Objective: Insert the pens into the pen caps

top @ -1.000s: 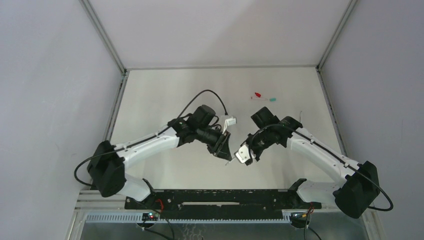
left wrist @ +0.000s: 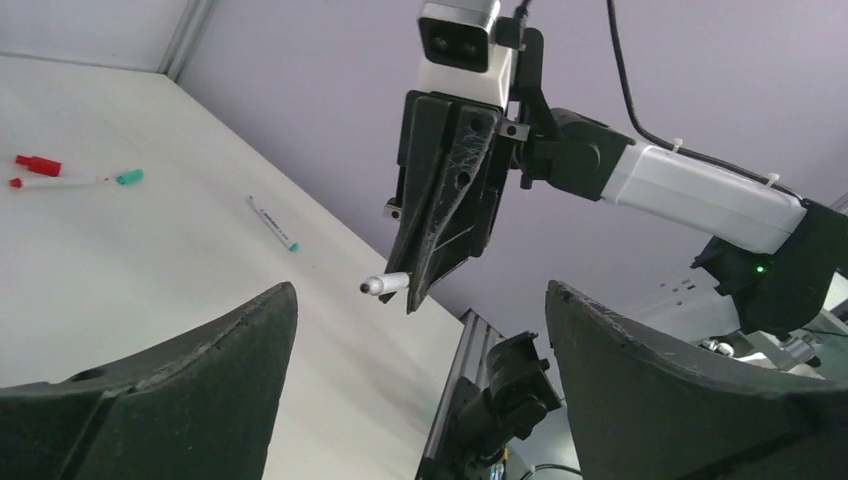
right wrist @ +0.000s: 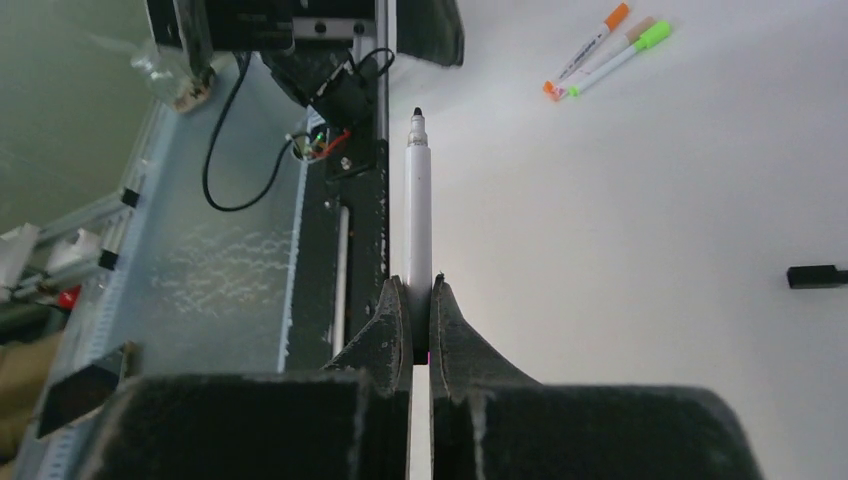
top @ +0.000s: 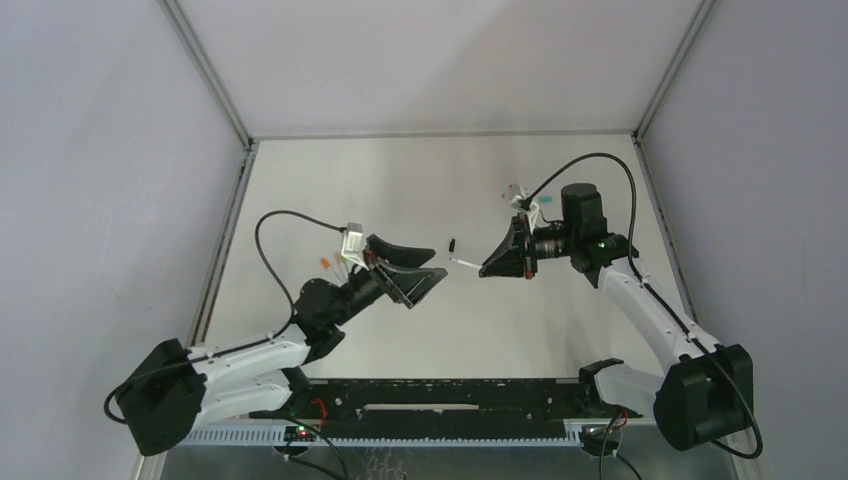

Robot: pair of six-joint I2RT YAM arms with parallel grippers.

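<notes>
A white pen (right wrist: 418, 200) with a bare dark tip is held in my right gripper, shut on it and pointing leftward in the top view. My left gripper is open and empty, facing the right gripper from a short distance. A black cap (right wrist: 815, 276) lies alone on the table (top: 420, 330). Orange (right wrist: 595, 45) and green (right wrist: 620, 62) pens lie in a group on the left. Farther right lie a red cap (left wrist: 40, 165), a pen with a teal end (left wrist: 128, 177) and another white-and-teal pen (left wrist: 270, 222).
The middle and front of the table are clear apart from the black cap. Side walls and the back wall bound the table, with a dark rail (top: 470, 395) along its front edge.
Both arms have drawn apart and risen from the front middle; my left gripper moved left, my right gripper moved up the view with the white pen still in it.
</notes>
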